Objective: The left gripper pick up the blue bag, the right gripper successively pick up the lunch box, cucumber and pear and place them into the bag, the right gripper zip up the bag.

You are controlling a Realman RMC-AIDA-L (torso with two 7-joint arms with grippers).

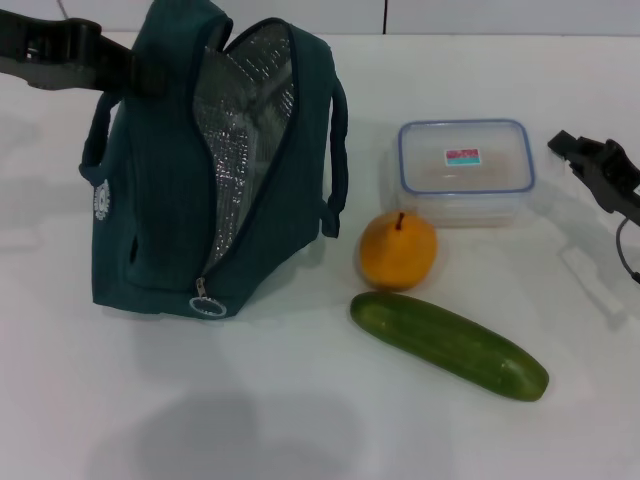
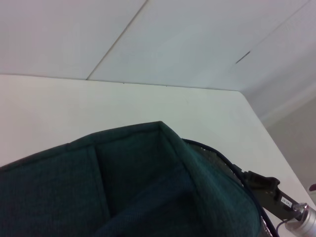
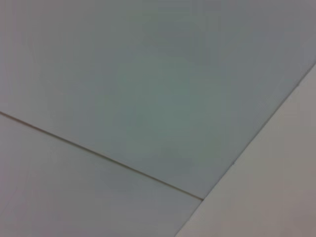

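At the upper left stands the dark blue-green bag (image 1: 165, 200), its zipper open on a silver lining (image 1: 240, 130). My left gripper (image 1: 145, 80) is shut on the bag's upper left edge; its fingertips are hidden by cloth, and the bag (image 2: 138, 182) fills the lower left wrist view. A clear lunch box (image 1: 465, 205) with a blue rim lies on the table at centre right. Just right of it, with a small gap, my right gripper (image 1: 560, 144) is shut with nothing in it. The pear (image 1: 398, 252) sits in front of the box, the cucumber (image 1: 450, 345) nearer still.
Below the bag hangs its zipper pull ring (image 1: 208, 306). The white table (image 1: 300, 400) is bare in front and at the lower left. A wall (image 1: 480, 15) closes off the back. Only wall and table surface show in the right wrist view.
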